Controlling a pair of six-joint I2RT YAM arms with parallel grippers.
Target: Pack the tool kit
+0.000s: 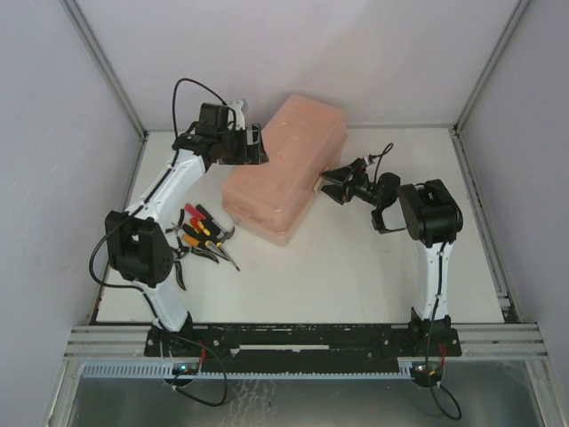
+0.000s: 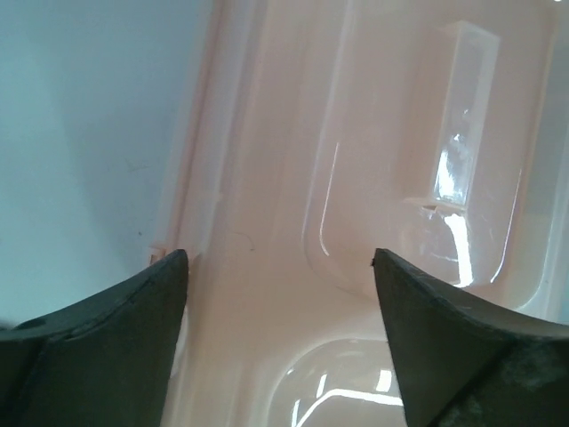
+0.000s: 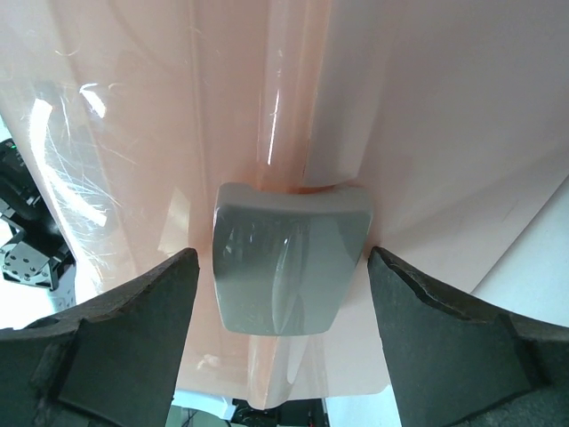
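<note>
A closed peach-coloured tool case (image 1: 280, 169) lies tilted at an angle on the back half of the table. At its right side, my right gripper (image 1: 329, 183) stands part open; in the right wrist view the grey latch (image 3: 289, 262) sits between its spread fingers, not visibly clamped. My left gripper (image 1: 256, 145) hangs over the case's upper left edge, its fingers apart. The case's ridged surface (image 2: 267, 178) shows between and beyond those fingers in the left wrist view, with a pale bluish background at the upper left. The inside of the case is hidden.
A cluster of hand tools, pliers (image 1: 204, 253) and coloured-handled ones (image 1: 206, 229), lies on the left of the table, partly under the left arm. The table's front middle (image 1: 329, 276) and right side are clear.
</note>
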